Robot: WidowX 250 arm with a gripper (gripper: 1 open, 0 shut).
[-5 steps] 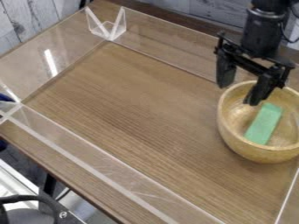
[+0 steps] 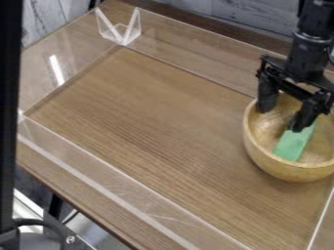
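Note:
A wooden bowl [image 2: 267, 161] rests at the right of the wooden table, holding a green oblong object [image 2: 296, 144]. My black gripper [image 2: 284, 113] hangs over the bowl with its fingers spread open, low at its upper part, just above the green object. Nothing shows between the fingers.
Clear plastic panels [image 2: 183, 39] run along the table's back and near edges, with an angular clear piece at the back left. The middle and left of the tabletop are bare. Dark equipment [image 2: 33, 234] sits beyond the table at the lower left.
My gripper has moved right and down from behind the bowl's upper left rim to over the bowl. The bowl and green object look nearly unmoved.

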